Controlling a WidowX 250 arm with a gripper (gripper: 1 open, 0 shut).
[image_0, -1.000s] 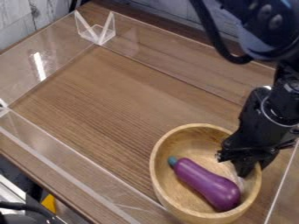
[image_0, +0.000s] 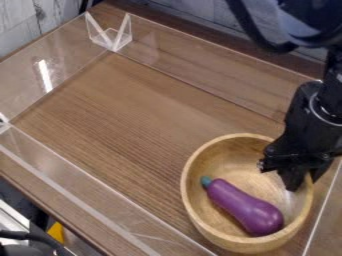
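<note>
A wooden bowl (image_0: 211, 160) sits at the lower right of the tray, with a purple toy eggplant (image_0: 243, 206) lying in it, its green tip to the upper left. My black gripper (image_0: 291, 168) reaches down over the bowl's right side, fingertips closed on its rim. The fingertips are partly hidden.
The wooden tray floor (image_0: 114, 115) is clear to the left and middle. A clear plastic V-shaped piece (image_0: 111, 32) stands at the back left. Tray walls bound the left and back; black cables lie at the lower left.
My gripper has shifted slightly around the bowl's right side. The bowl and eggplant have moved a little up and to the right.
</note>
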